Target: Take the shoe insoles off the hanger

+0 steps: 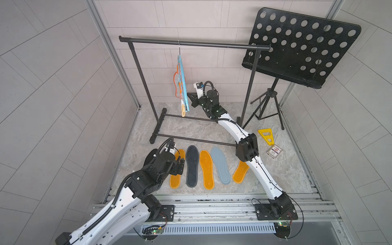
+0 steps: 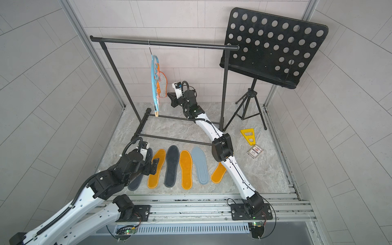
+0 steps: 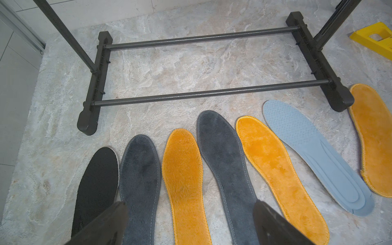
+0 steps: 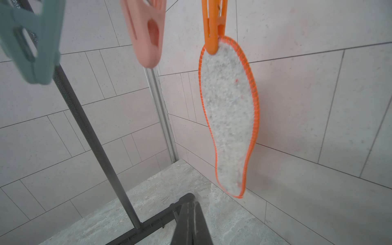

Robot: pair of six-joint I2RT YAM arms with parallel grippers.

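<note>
A white-grey insole with orange edging (image 4: 230,114) hangs from an orange clip (image 4: 213,24) on the blue hanger (image 1: 182,77). My right gripper is shut, its fingers pressed together with nothing between them. In the right wrist view the insole's lower tip hangs above and to the right of those fingers, apart from them. A pink clip (image 4: 147,34) and a green clip (image 4: 34,38) carry nothing in that view. Well above the insoles laid on the floor, my left gripper stands open and empty.
Several insoles lie in a row on the floor, among them a yellow one (image 3: 281,175) and a light blue one (image 3: 316,155). The rack's lower bar (image 3: 212,93) crosses behind them. A music stand (image 1: 302,45) and a yellow tool (image 1: 266,136) occupy the right side.
</note>
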